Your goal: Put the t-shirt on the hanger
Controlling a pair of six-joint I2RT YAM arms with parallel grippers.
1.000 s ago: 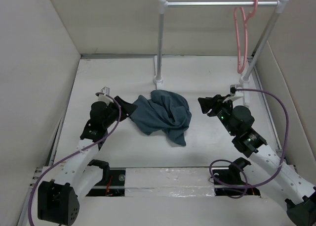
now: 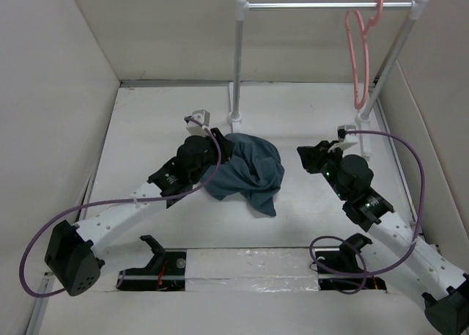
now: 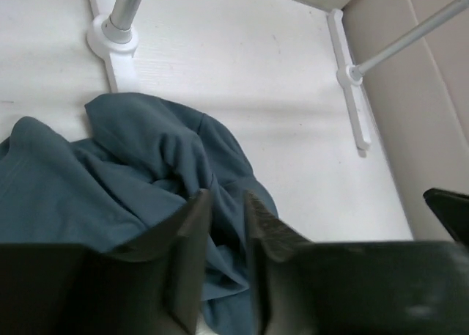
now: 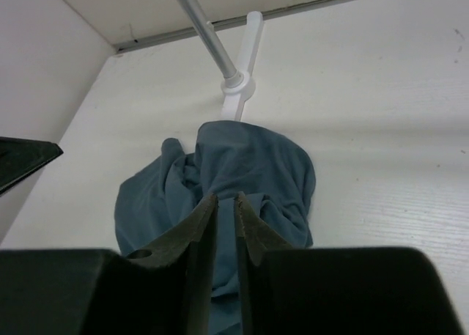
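A dark teal t-shirt (image 2: pixel 253 174) lies crumpled on the white floor, spread below both wrist cameras. My left gripper (image 2: pixel 223 146) is over the shirt's upper left part; in the left wrist view its fingers (image 3: pixel 183 254) are blurred and slightly apart above the cloth. My right gripper (image 2: pixel 308 159) stands right of the shirt, above bare floor; in the right wrist view its fingertips show a small gap, with nothing held visible. A pink hanger (image 2: pixel 355 56) hangs from the rail at top right.
A white rack with a metal rail (image 2: pixel 308 5) stands at the back, its left post (image 2: pixel 238 64) just behind the shirt. Walls enclose both sides. Bare floor lies left and right of the shirt.
My left arm has swung right, carrying its gripper from the shirt's left edge to over the shirt. The right arm shifted only slightly. The shirt lies unchanged.
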